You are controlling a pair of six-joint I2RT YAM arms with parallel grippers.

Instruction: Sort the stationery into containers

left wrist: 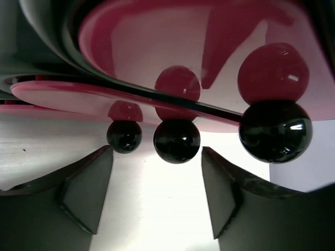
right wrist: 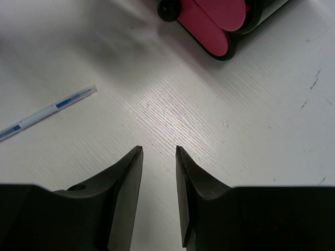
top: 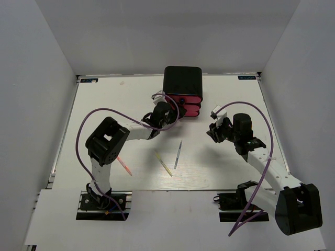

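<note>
A black organiser with pink drawers and round black knobs stands at the back centre. My left gripper is at its front, fingers apart, around the middle knob or just short of it; the left wrist view shows other knobs either side. My right gripper hangs open over the table at the right, nothing between its fingers. A red pen, a yellow pen and a pale blue pen lie on the front table.
The white table is clear at back left and along the right beside the organiser. Grey walls enclose the sides and back. Purple cables loop over both arms.
</note>
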